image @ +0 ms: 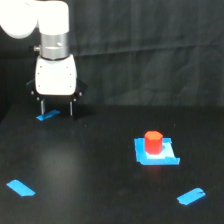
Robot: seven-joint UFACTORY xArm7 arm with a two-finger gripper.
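Toward the back left, my gripper (57, 110) points down over the dark table. Its two thin fingers stand well apart, and nothing shows between them. A red, roughly hexagonal object (153, 142) rests right of the middle, on or in a pale, whitish-blue square piece (167, 155). Blue strips edge this pale piece. The gripper is far to the left of the red object and farther back, touching neither it nor the pale piece.
Blue tape strips mark the table at the back left (48, 115), front left (20, 188) and front right (190, 196). A dark curtain (140, 55) hangs behind. The table between the arm and the red object is clear.
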